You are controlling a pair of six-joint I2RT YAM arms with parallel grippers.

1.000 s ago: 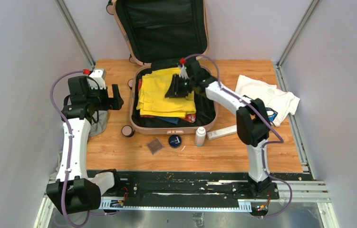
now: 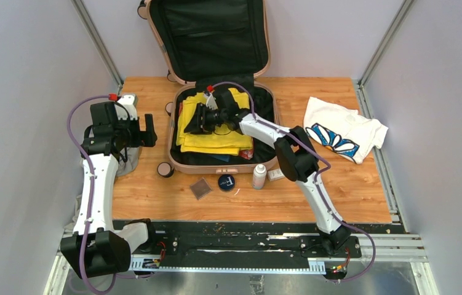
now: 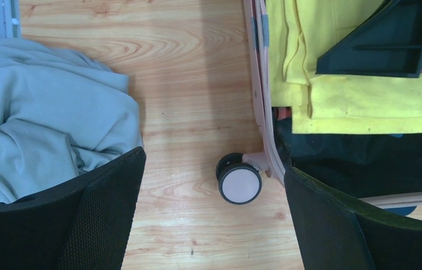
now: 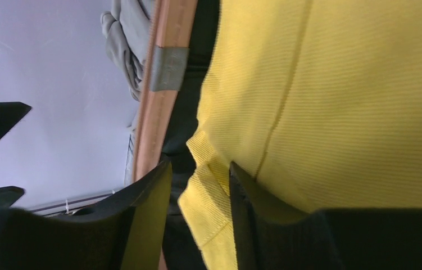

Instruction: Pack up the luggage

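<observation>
An open pink suitcase (image 2: pixel 183 166) holds folded yellow clothes (image 2: pixel 228 141), with red and blue items beneath. My right gripper (image 2: pixel 200 126) is low on the yellow pile near its left side; in the right wrist view its fingers are part open around a bunched yellow edge. My left gripper stands open outside the suitcase at the left, above the table, nothing between its fingers. A grey cloth (image 3: pixel 45 118) lies left of the suitcase, and a white T-shirt (image 2: pixel 339 126) with a blue print lies at the right.
Along the suitcase's front on the table (image 2: pixel 290 203) are a white bottle (image 2: pixel 258 178), a dark round tin (image 2: pixel 226 182), a small brown square (image 2: pixel 200 188) and a white box (image 2: pixel 275 174). The raised lid (image 2: pixel 210 43) stands at the back.
My right gripper has moved left across the yellow clothes toward the suitcase's left side, and the pile's top edge looks more rumpled. The left arm has barely moved.
</observation>
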